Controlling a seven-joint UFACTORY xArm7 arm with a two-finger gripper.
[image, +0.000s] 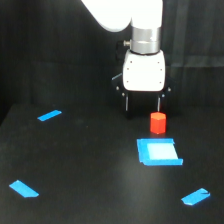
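A small red block (158, 122) sits upright on the dark table, just behind a blue-bordered white square (161, 151). My gripper (143, 104) hangs above and behind it, pointing down. Its two thin fingers are spread wide, with nothing visible between them. The right finger appears nearly in line with the block in this view, while the left one is well to the block's left. I see no contact between gripper and block, though the depth between them is hard to judge.
Blue tape strips lie flat on the table: one at the back left (49, 115), one at the front left (23, 188), and another at the front right (195, 197). Most of the black tabletop is bare. A dark curtain hangs behind.
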